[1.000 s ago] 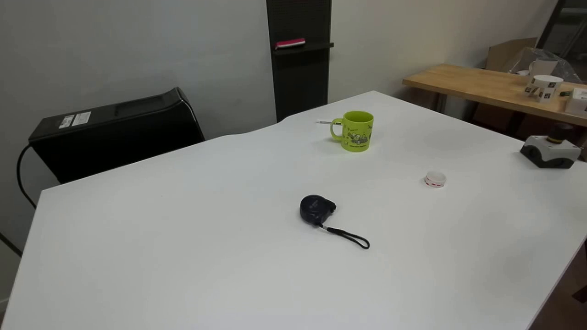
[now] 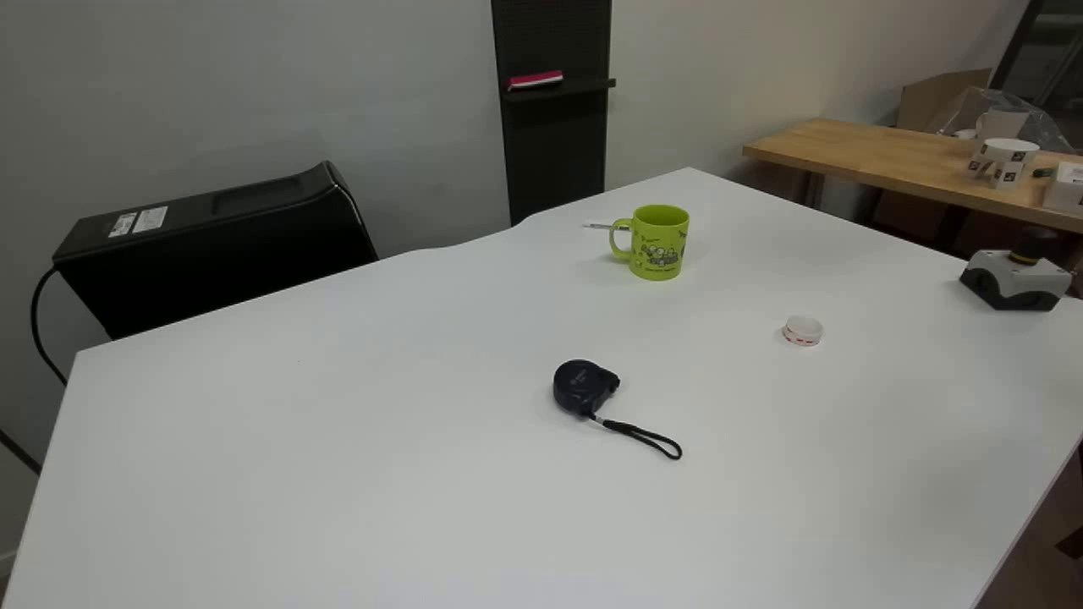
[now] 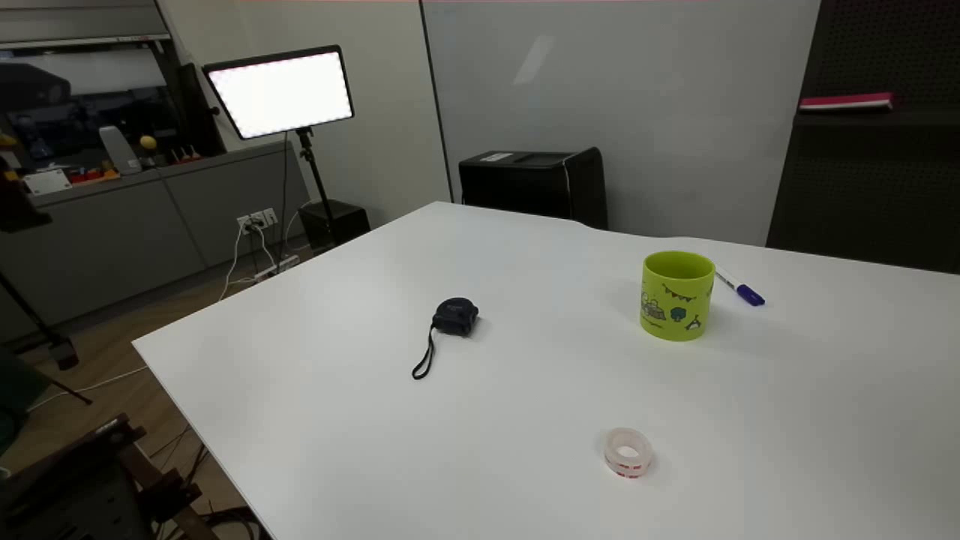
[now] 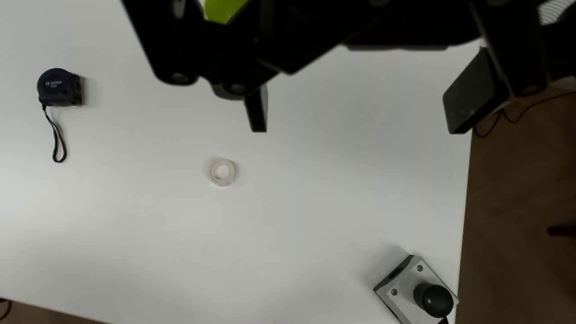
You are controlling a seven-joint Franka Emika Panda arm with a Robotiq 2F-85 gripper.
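In the wrist view my gripper is open, its two dark fingers far apart with only bare tabletop visible between them. A clear tape roll point(image 4: 231, 173) lies flat on the table, a little off the left fingertip in that view. Farther left is a dark tape measure point(image 4: 58, 87) with a black wrist strap. A lime green mug point(image 2: 657, 244) stands upright towards the back of the table. Behind it lies a pen with a blue cap point(image 3: 748, 294). Only a sliver of the mug shows in the wrist view, past the gripper's body. Neither exterior view shows the fingers.
A grey box with a black knob point(image 2: 1016, 279) sits by the table's right edge in exterior view 1. Beyond the back edge stands a black machine point(image 2: 218, 249). Wide stretches of the white table point(image 2: 335, 436) are clear.
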